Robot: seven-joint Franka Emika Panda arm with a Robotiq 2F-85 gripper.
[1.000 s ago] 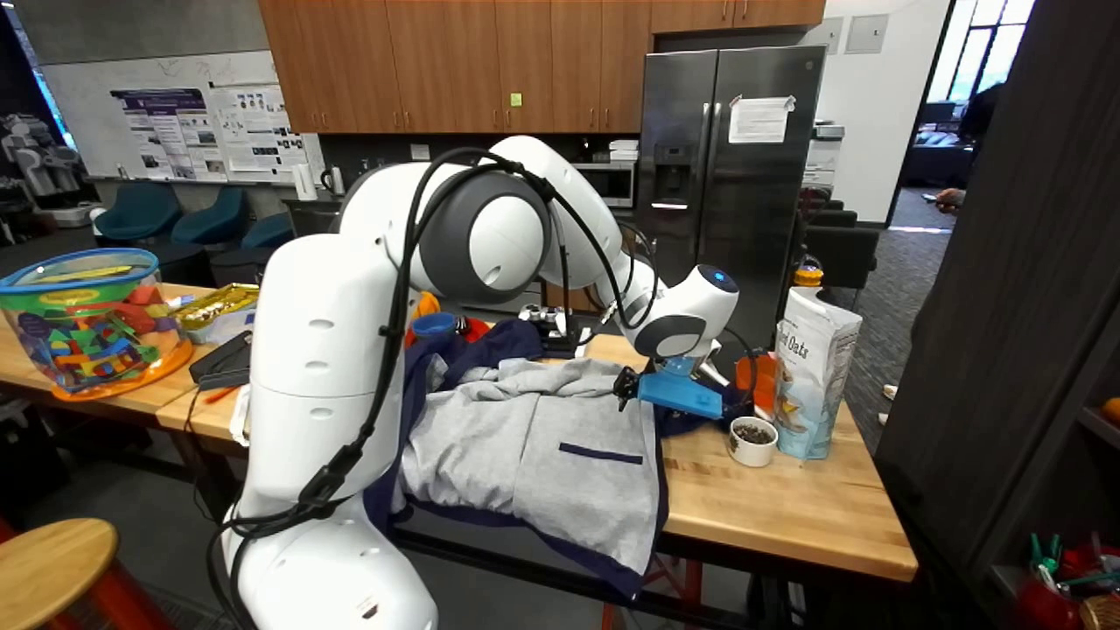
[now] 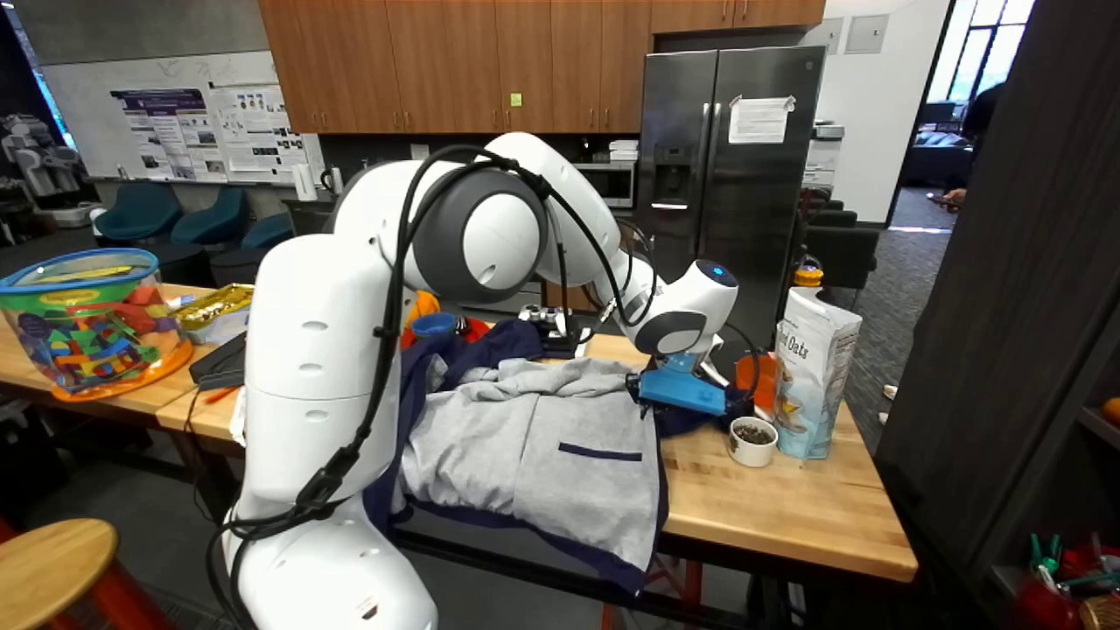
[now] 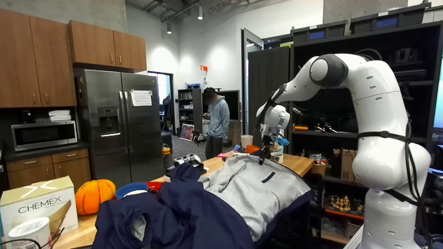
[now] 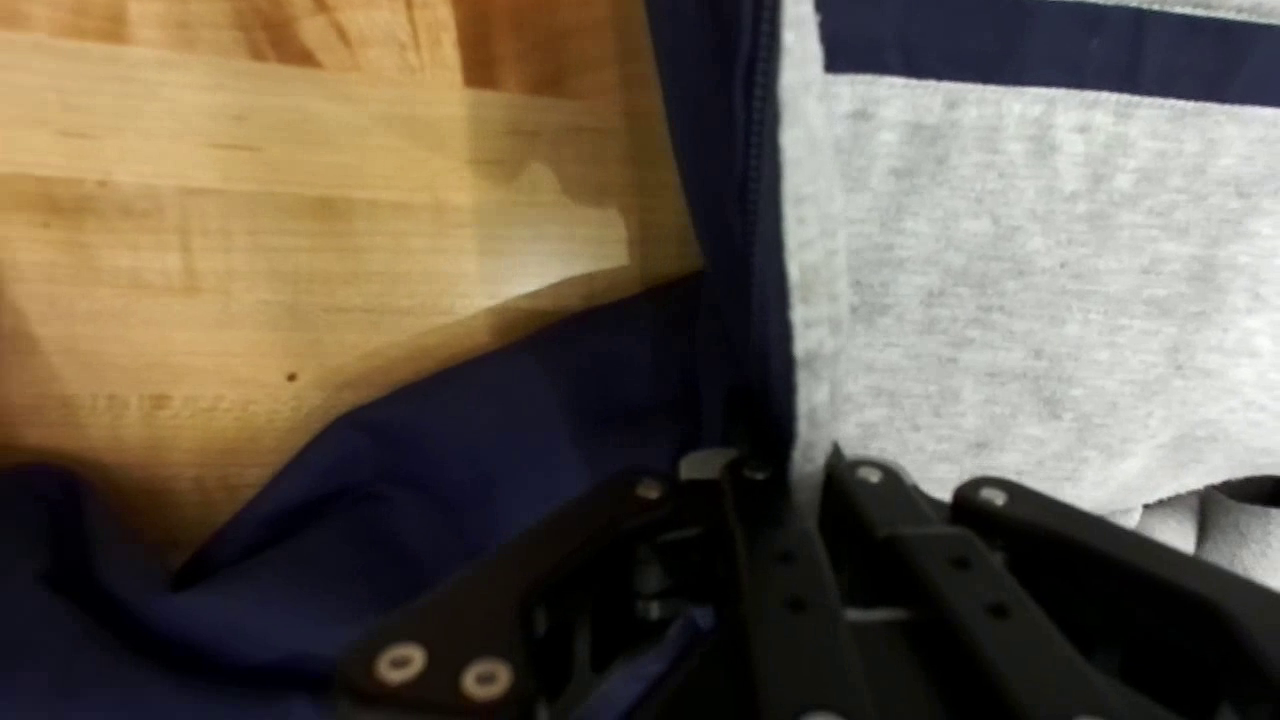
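A jacket with navy outside and grey lining (image 2: 567, 451) lies spread inside-up on the table, its lower part hanging over the front edge. At its zipped edge, my gripper is shut on a fold of the jacket, the navy zipper strip (image 4: 750, 204) and grey lining (image 4: 1032, 288) running up from between the fingers. From the side, the gripper (image 3: 262, 159) points down at the lining near the table's far end. More navy cloth (image 4: 480, 420) lies bunched on the wood beside the fingers. The fingertips themselves are partly hidden by fabric.
A small white cup (image 2: 752, 441) and an oats bag (image 2: 814, 373) stand close to the right of the gripper, with an orange container (image 2: 758, 383) behind. Bare wooden tabletop (image 2: 777, 504) lies front right. A pumpkin (image 3: 95, 196) and a Chemex box (image 3: 39, 203) stand at the other end.
My gripper has stayed in place and its dark fingers are now closed on the jacket's edge, where they were open before. The jacket looks almost unmoved.
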